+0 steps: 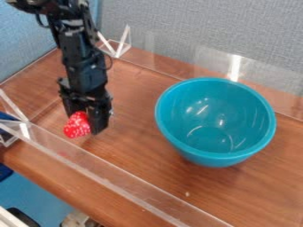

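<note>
My gripper [85, 113] hangs low over the left part of the wooden table, shut on a red object with white specks, like a strawberry [77, 125], which pokes out below the fingers at the front left. A large teal bowl [215, 146] stands to the right, apart from the gripper.
A clear plastic rail [136, 191] runs along the front left of the wooden table. Another clear panel lines the back, before grey and blue walls. The table between gripper and bowl is clear.
</note>
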